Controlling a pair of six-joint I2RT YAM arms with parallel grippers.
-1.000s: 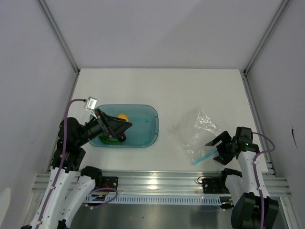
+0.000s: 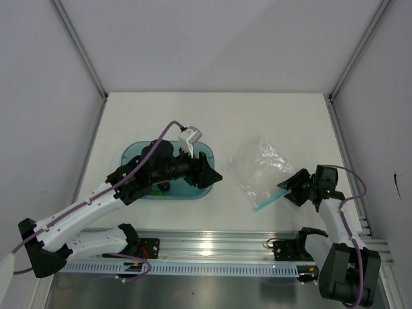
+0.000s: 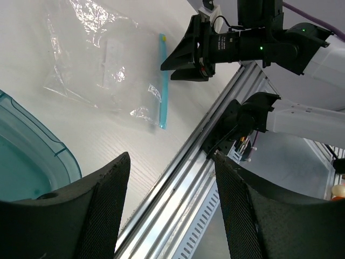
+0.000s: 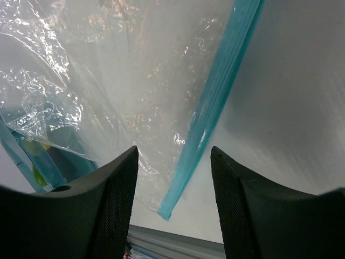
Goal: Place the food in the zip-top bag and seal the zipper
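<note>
A clear zip bag (image 2: 259, 168) lies flat right of the table's middle, its blue zipper strip (image 2: 270, 200) slanting along the near right edge. My right gripper (image 2: 288, 191) is open at that strip; in the right wrist view the strip (image 4: 200, 132) runs across beyond the fingers (image 4: 121, 186), with nothing clearly gripped. My left gripper (image 2: 210, 179) hangs over the right side of the teal bin (image 2: 209, 154), fingers (image 3: 110, 189) apart and empty. Food in the bin is mostly hidden by the left arm; some green (image 2: 154, 190) and a dark round item (image 2: 163, 186) show.
White table (image 2: 212, 116) is clear behind the bin and bag. A metal rail (image 2: 212, 237) borders the near edge, and a grey wall (image 2: 380, 122) stands on the right. Bare table separates the bin from the bag.
My left gripper has swung rightward across the bin toward the bag. The bag has shifted slightly left.
</note>
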